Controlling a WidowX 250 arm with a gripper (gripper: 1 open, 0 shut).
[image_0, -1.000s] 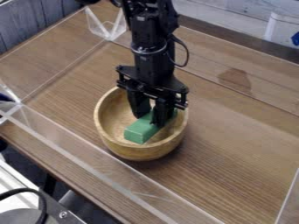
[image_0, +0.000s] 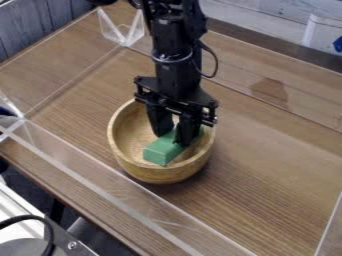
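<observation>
My black gripper (image_0: 175, 125) reaches down from the top into a round wooden bowl (image_0: 131, 150) at the middle of the camera view. Its fingers are around a green block (image_0: 163, 151) that lies inside the bowl, and it appears shut on it. The upper part of the block is partly hidden by the gripper.
The bowl stands on a wooden table (image_0: 261, 180). The table is clear to the right and upper left. Some white and dark equipment is at the lower left corner, and clear plastic edges show at the left and top.
The gripper has shifted very slightly over the bowl; the block and bowl look nearly unchanged.
</observation>
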